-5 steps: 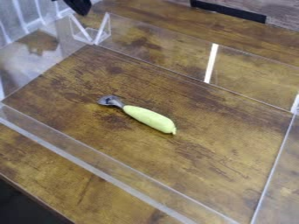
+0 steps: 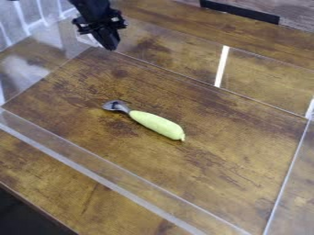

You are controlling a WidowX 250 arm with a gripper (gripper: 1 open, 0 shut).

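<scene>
An ice cream scoop with a pale yellow-green handle (image 2: 157,124) and a metal head lies on the wooden surface inside a clear-walled enclosure, head toward the upper left. The dark gripper (image 2: 103,35) hangs at the top left, over the far left corner of the enclosure, well apart from the scoop. Its fingers are small and dark, and nothing shows held in it.
Clear panels (image 2: 285,174) surround the work area, with white tape strips on the far one. A dark bar (image 2: 238,11) is at the back. The wooden floor around the scoop is free.
The gripper has come further into view, moving down and to the right from the top left edge. The scoop has not moved.
</scene>
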